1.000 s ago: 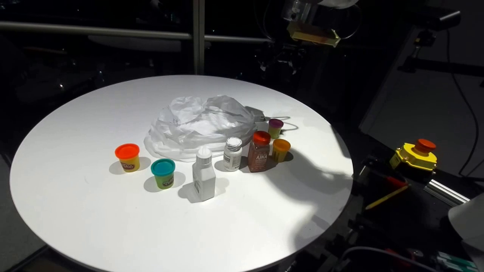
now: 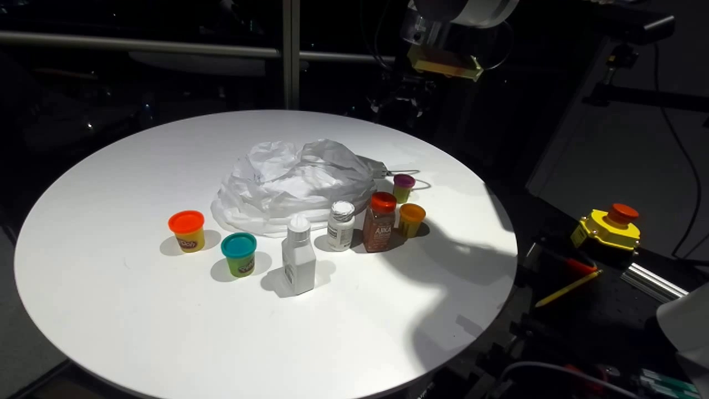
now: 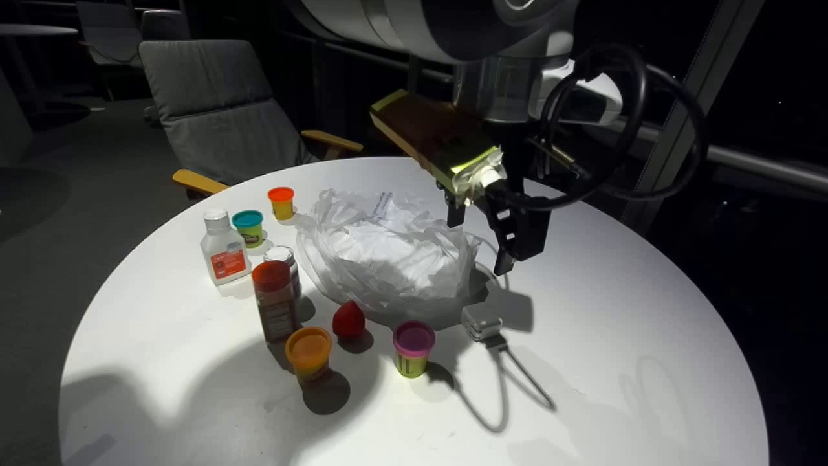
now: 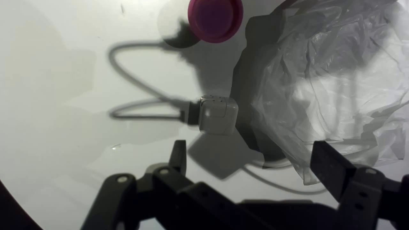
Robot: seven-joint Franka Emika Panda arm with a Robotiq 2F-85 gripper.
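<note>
My gripper (image 3: 479,244) is open above the back of the table, with its fingers apart and nothing between them. Below it, a white charger plug (image 3: 482,321) with grey cable loops rests on the table beside the crumpled white plastic bag (image 3: 388,260). From the wrist, the charger (image 4: 217,115) appears ahead of the gap between my fingertips, and the bag (image 4: 345,88) reaches under the right finger (image 4: 331,168). A Play-Doh tub with a magenta lid (image 4: 215,17) stands past the charger. Whether the cable runs on beneath the bag is hard to tell.
An orange-lidded tub (image 3: 308,353), a red strawberry-like object (image 3: 349,320), a brown spice jar (image 2: 380,223), a white pill bottle (image 2: 340,226), a white flask (image 2: 299,259), a teal-lidded tub (image 2: 239,254) and a red-orange-lidded tub (image 2: 187,230) surround the bag. The table's front is clear.
In exterior view 1 my arm and gripper have moved a little left and downward.
</note>
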